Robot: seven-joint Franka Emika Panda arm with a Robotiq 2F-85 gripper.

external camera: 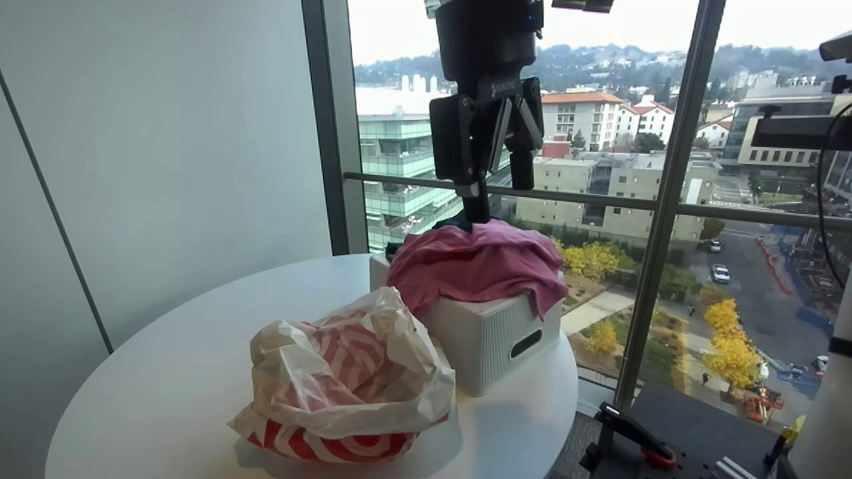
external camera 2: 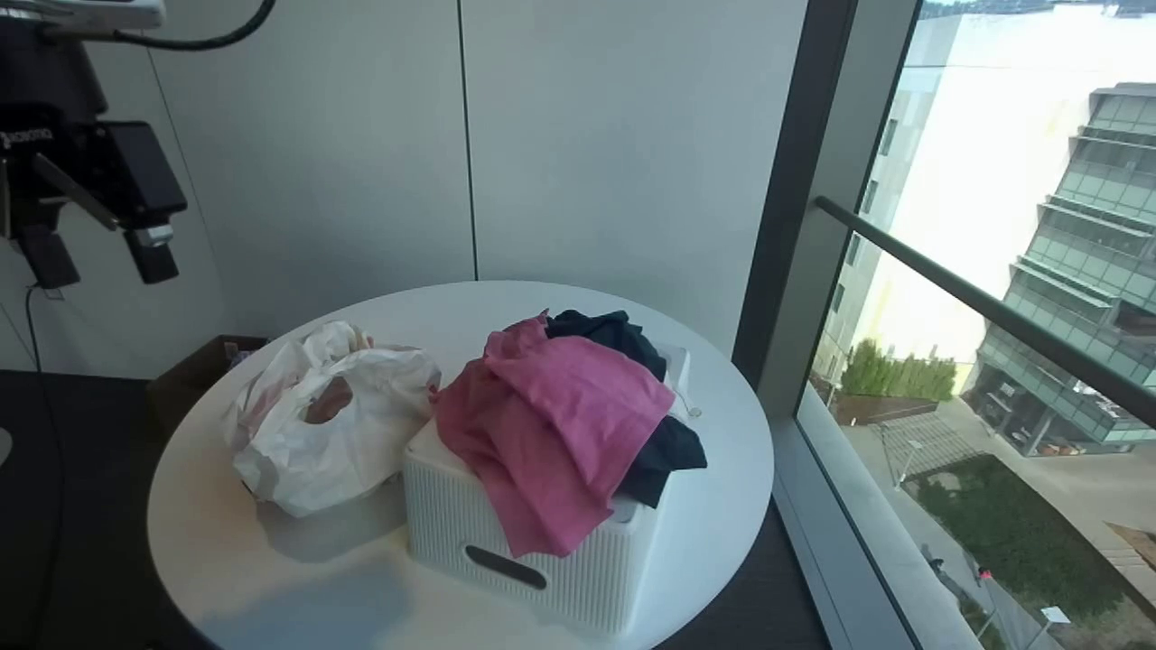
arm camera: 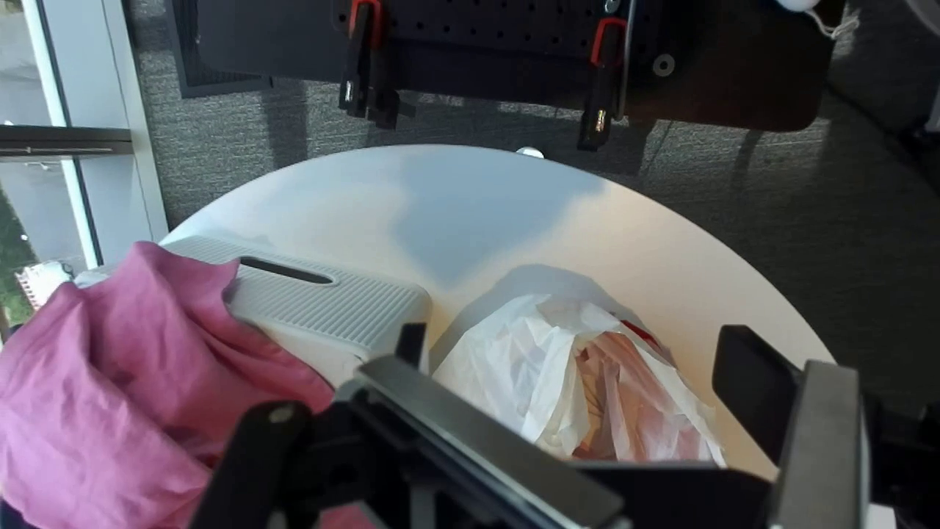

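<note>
My gripper (external camera: 499, 199) is open and empty, held up in the air above the table's height. In the second exterior view the gripper (external camera 2: 103, 260) hangs at the upper left, clear of everything on the table. A pink cloth (external camera 2: 564, 412) drapes over a white ribbed box (external camera 2: 455, 520) and hangs down its handle side. Dark cloth (external camera 2: 661, 450) shows beneath and behind the pink one. Beside the box sits a crumpled white and red plastic bag (external camera: 351, 375), its mouth open upward. The wrist view has the bag (arm camera: 520, 361) between my spread fingers, well below them, and the pink cloth (arm camera: 150, 370) at left.
Everything stands on a round white table (external camera: 160, 383) with free room around the bag. A window rail (external camera 2: 997, 309) runs along one side, and a grey wall (external camera 2: 618, 141) stands behind. A dark bench with clamps (arm camera: 608, 79) lies beyond the table edge.
</note>
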